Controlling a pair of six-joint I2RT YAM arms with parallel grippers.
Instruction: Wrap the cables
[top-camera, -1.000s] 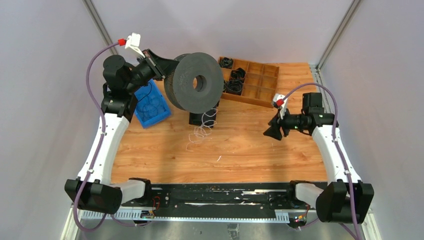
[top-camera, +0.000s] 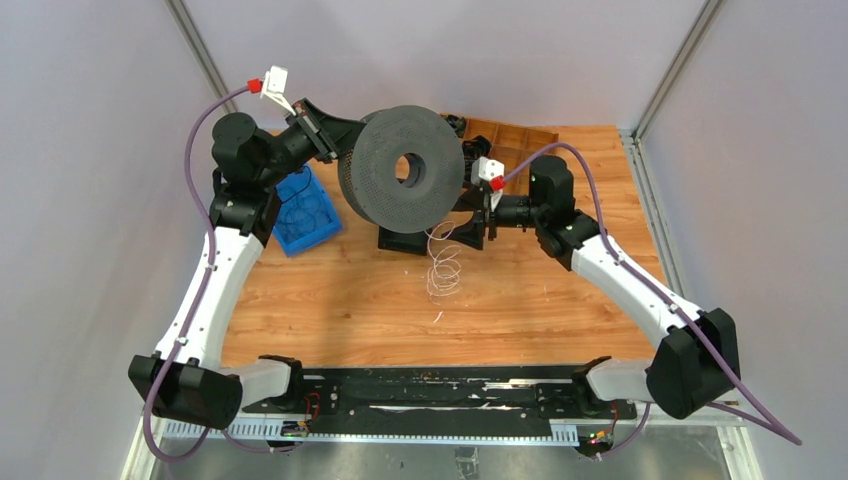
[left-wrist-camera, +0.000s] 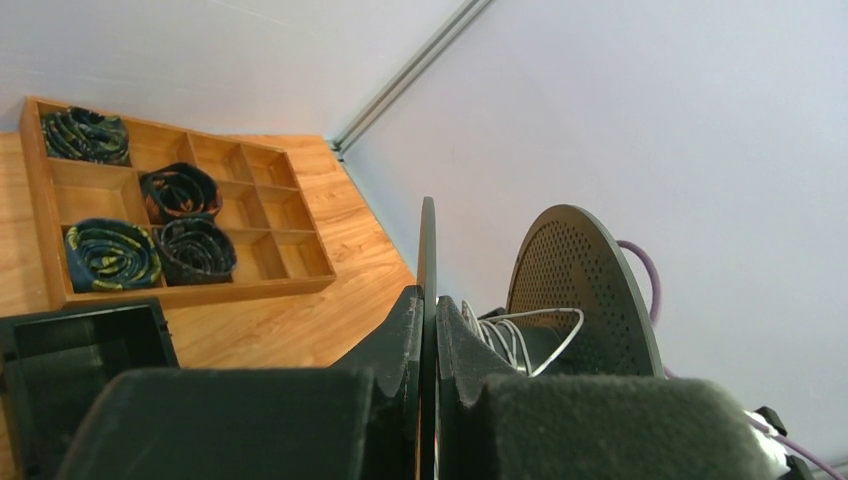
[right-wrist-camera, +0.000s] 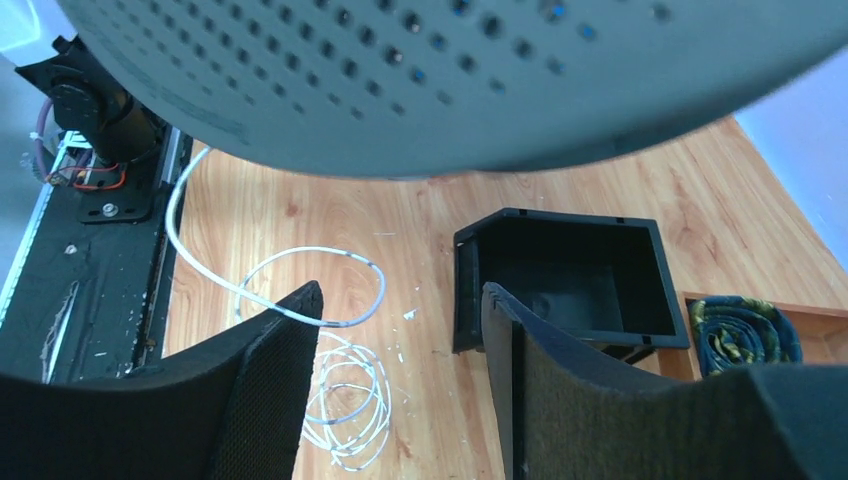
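Note:
A large grey perforated spool hangs high over the table with my left gripper shut on it; white cable is wound on its core in the left wrist view. A thin white cable drops from the spool into loose loops over the table. My right gripper stands open just beside and below the spool's right side, its fingers either side of the view onto the cable and table, with nothing clearly between them.
A black bin stands beneath the spool. A wooden divided tray with several rolled dark items is at the back, a blue crate at the left. The front table is mostly clear.
My right gripper has moved left from the table's right side to beside the spool and cable. The left gripper and spool have shifted only slightly; the hanging loops have moved right.

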